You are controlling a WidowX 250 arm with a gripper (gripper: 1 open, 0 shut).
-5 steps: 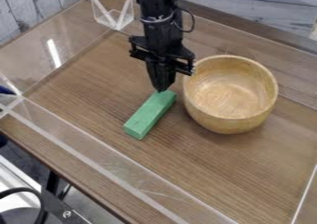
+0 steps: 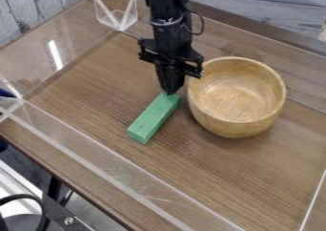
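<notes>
My black gripper (image 2: 170,82) reaches down from the top middle of the camera view, its tip low over the far end of a green rectangular block (image 2: 152,118) lying on the wooden table. It is shut, with nothing seen between its fingers. Just right of both sits a round tan bowl (image 2: 242,92), which looks empty.
The wooden table (image 2: 76,92) is mostly clear to the left and front. A clear plastic item (image 2: 114,13) sits at the back left. Dark cables and a black object (image 2: 19,211) are at the lower left edge.
Hardly any motion shows; the arm looks shifted very slightly, and the block and bowl stay in place.
</notes>
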